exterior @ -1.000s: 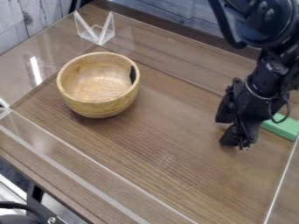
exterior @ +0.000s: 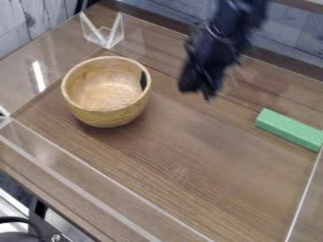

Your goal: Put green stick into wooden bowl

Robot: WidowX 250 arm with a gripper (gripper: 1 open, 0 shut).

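Note:
The wooden bowl (exterior: 82,112) stands upright on the left half of the table, and the part of its inside that shows looks empty. At the right lies the green stick (exterior: 290,129), flat on the wood and fully visible. My dark gripper (exterior: 195,77) is in the upper middle, right of the bowl and left of the stick. Motion blur smears it, with a faint ghost to its right, so its fingers cannot be made out. The green stick is apart from it.
A clear plastic object (exterior: 106,31) stands at the back left, behind the bowl. Black cabling (exterior: 28,225) shows in the lower left corner beyond the table's edge. The middle and front of the wooden table (exterior: 177,180) are clear.
My gripper missed the green stick; its fingers closed without getting hold of it. My gripper has swept from beside the green stick up and left toward the bowl's side. The stick, partly covered by the gripper before, now shows whole on the table. The bowl has not moved.

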